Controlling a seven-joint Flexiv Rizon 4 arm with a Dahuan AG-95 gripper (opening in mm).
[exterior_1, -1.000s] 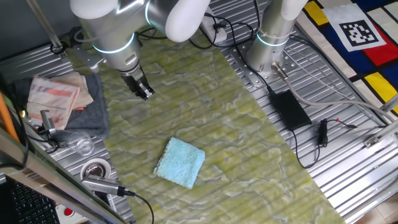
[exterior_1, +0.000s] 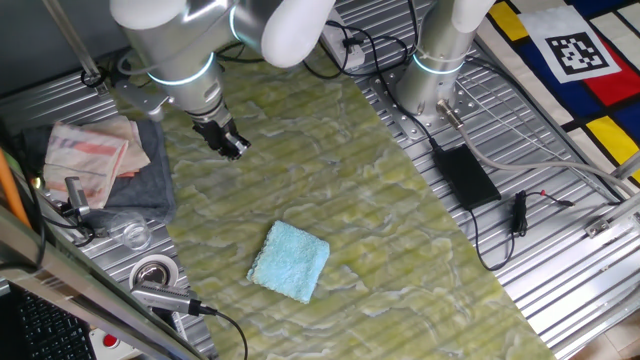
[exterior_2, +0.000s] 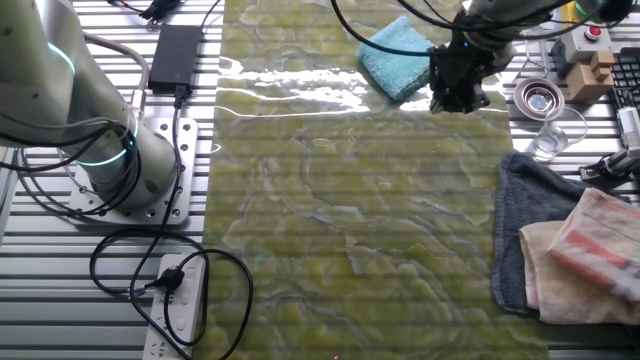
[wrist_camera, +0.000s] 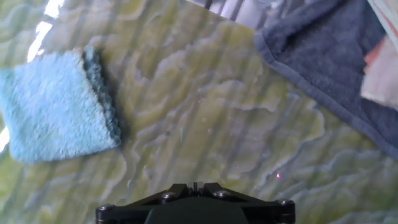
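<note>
A folded light-blue cloth (exterior_1: 289, 262) lies on the green marbled mat (exterior_1: 350, 200), in the lower middle of exterior view 1. In the wrist view the same cloth (wrist_camera: 59, 106) is at the left, its layered edge facing right. My gripper (exterior_1: 236, 152) hangs above the mat, off to the cloth's upper left in exterior view 1 and clear of it. Seen from the wrist, the two fingers of the gripper meet at the bottom centre, shut, with nothing showing between them. Exterior view 2 has the gripper (exterior_2: 459, 100) just right of the cloth (exterior_2: 396, 60), partly overlapping it in the picture.
A dark grey towel (exterior_1: 158, 185) with a striped pinkish cloth (exterior_1: 85, 160) on it lies at the mat's left edge. Nearby stand a clear cup (exterior_1: 130, 232) and a round metal-centred item (exterior_1: 153, 272). A black power adapter (exterior_1: 466, 178) lies right of the mat, which is otherwise bare.
My gripper has shifted only slightly. The blue cloth and the other things have stayed where they were.
</note>
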